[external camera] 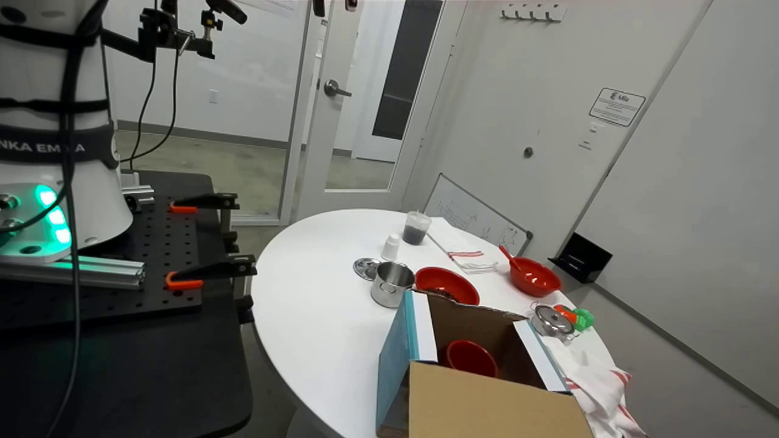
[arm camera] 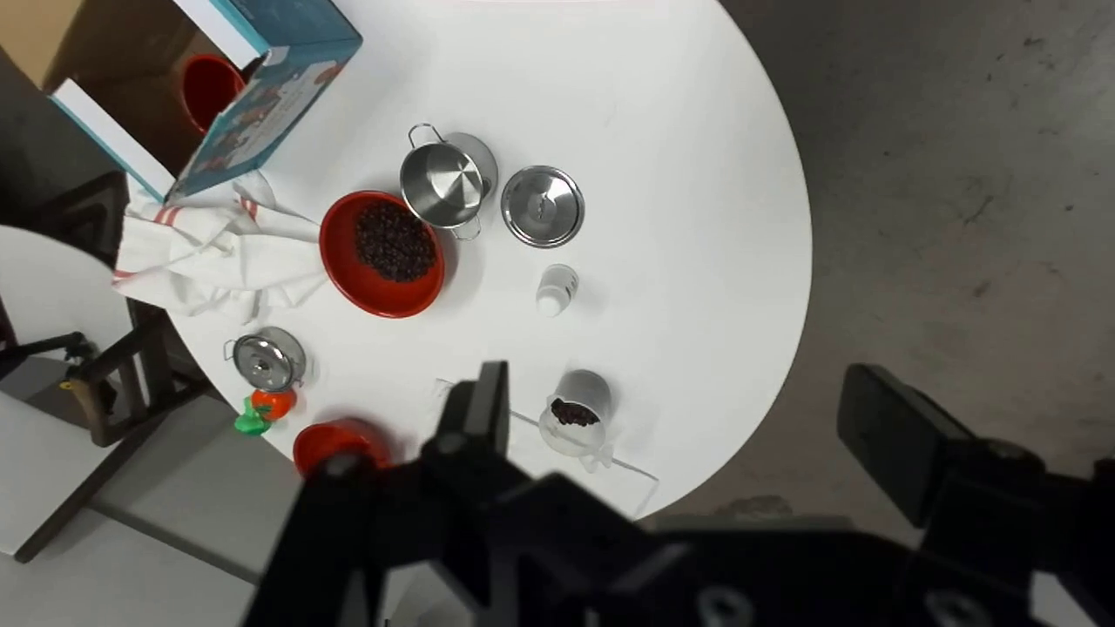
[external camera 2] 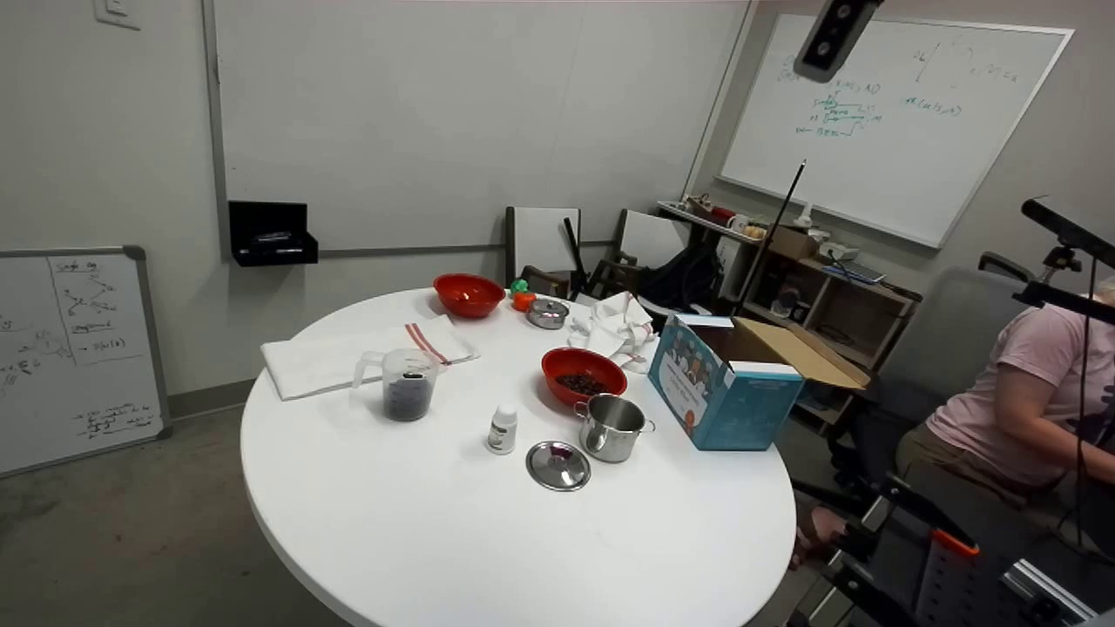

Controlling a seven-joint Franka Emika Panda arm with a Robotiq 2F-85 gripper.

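Wide apart in the wrist view, my gripper is open above the table with nothing between its fingers. Below it stands a clear measuring cup (arm camera: 577,413) partly filled with dark pieces. A white bottle (arm camera: 556,289) stands near a steel lid (arm camera: 543,205) lying flat. The open steel pot (external camera 2: 612,428) is close beside a red bowl (external camera 2: 582,378) with dark beans in it. At the table's edge sits a teal cardboard box (external camera 2: 726,387), its flaps open, with a red cup (external camera: 471,358) inside.
A second red bowl (external camera 2: 468,296), a small lidded pot (external camera 2: 548,313) and an orange-and-green item (external camera: 574,316) are at the far side. One white towel (external camera 2: 366,357) lies flat; another towel (arm camera: 214,251) is crumpled near the box. The table's robot-side part (external camera 2: 502,554) is bare.
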